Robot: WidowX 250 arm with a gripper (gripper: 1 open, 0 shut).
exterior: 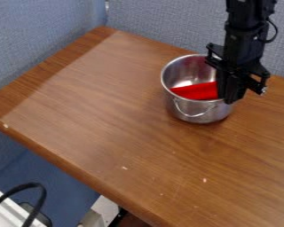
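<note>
A steel pot (194,111) with a wire handle stands on the wooden table at the right of the camera view. A red object (194,90) lies inside it. My black gripper (233,89) is down at the pot's right rim, partly in front of the red object. Its fingertips are dark and small, and I cannot see anything held between them.
The wooden table (91,106) is clear to the left and in front of the pot. Padded grey-blue walls border it at the back and left. A black cable (32,191) and white items sit off the table at lower left.
</note>
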